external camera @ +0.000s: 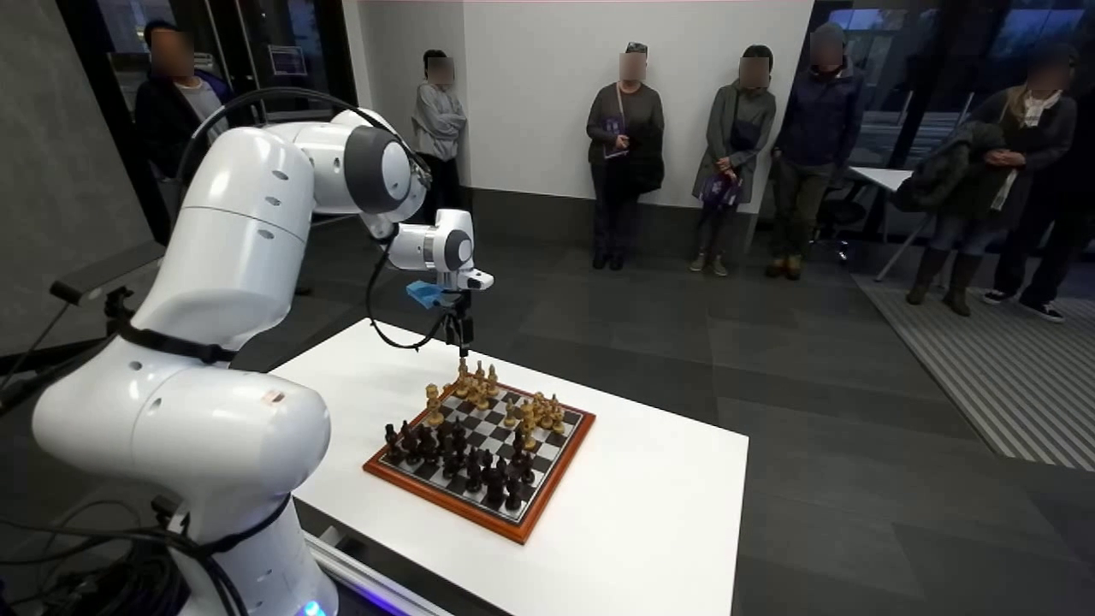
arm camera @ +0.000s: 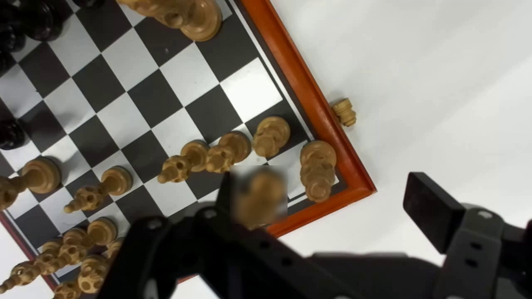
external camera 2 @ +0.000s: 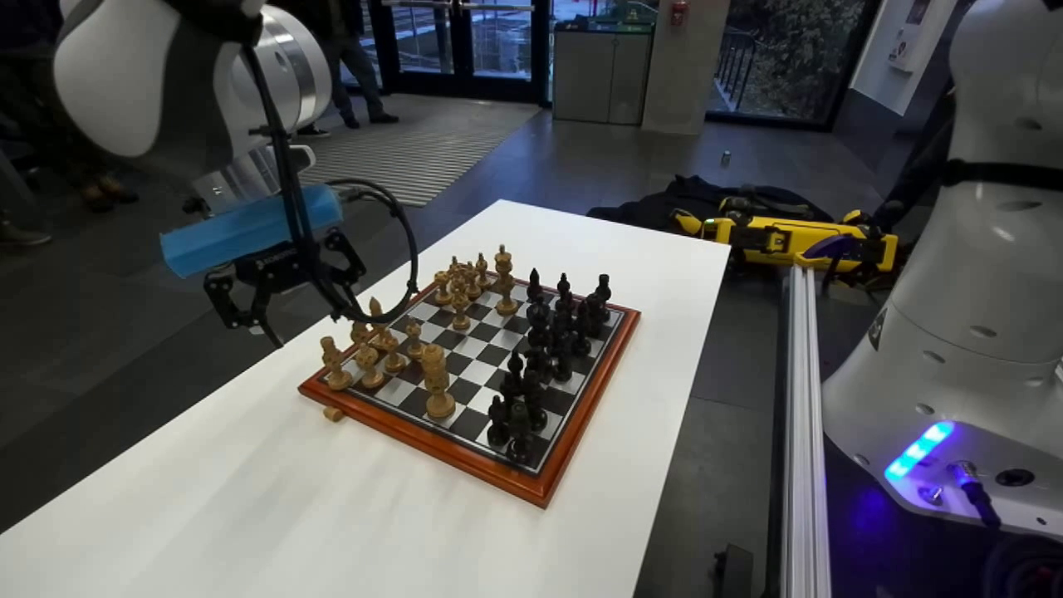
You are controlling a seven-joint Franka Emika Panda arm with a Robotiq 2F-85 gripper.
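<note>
My gripper is open, with a wide gap between its dark fingers in the wrist view. In exterior view 1 the gripper (external camera: 463,347) hangs above the far corner of the chessboard (external camera: 448,500). Nothing is held. A light wooden chess piece (arm camera: 318,172) stands in the board's corner, seen from above between the fingers. Beside the board's red-brown rim, a small light wooden piece (arm camera: 344,112) lies on the white table; it also shows as a stub (external camera 2: 333,414) in exterior view 2.
Light pieces cluster along the far side of the board, and dark pieces (external camera 2: 518,423) crowd the side nearer the robot base. One tall light piece (external camera 2: 438,384) stands near the board's edge. White table (external camera 2: 249,508) around the board is clear except for the small light piece. Several people stand back by the walls.
</note>
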